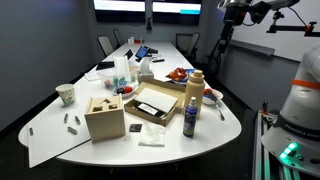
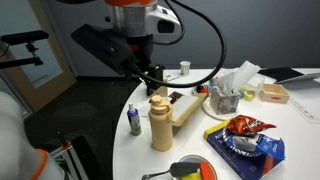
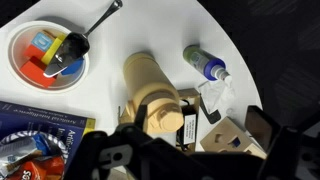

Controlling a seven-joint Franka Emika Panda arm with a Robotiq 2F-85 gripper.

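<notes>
My gripper stands open in the wrist view, its dark fingers apart at the lower edge and nothing held between them. Below it is a tan bottle, whose cap lies between the fingers in the picture but apart from them in height. In exterior view 1 the gripper hangs well above the table's right side. The same tan bottle stands upright in exterior view 2. A smaller blue bottle with a green label stands beside it. A white bowl holds coloured blocks and a dark spoon.
An open cardboard box and a small brown box stand mid-table. A paper cup is at the left. Snack bags lie on a book near the bowl. The white table's front is largely clear.
</notes>
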